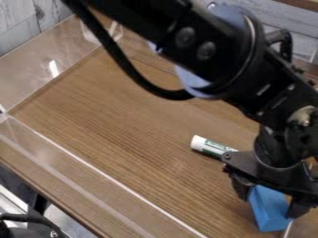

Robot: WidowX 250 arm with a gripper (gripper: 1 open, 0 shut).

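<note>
My black gripper (269, 186) is low at the right of the camera view, open, its fingers over a blue block (271, 217) lying on the wooden table (112, 139). The upper end of the block is hidden behind the gripper. A white-and-green cylinder (209, 145) lies just left of the gripper, partly covered by it.
Clear plastic walls (44, 70) border the table on the left and along the near side. The middle and left of the wooden surface are clear. Cables lie outside at the lower left.
</note>
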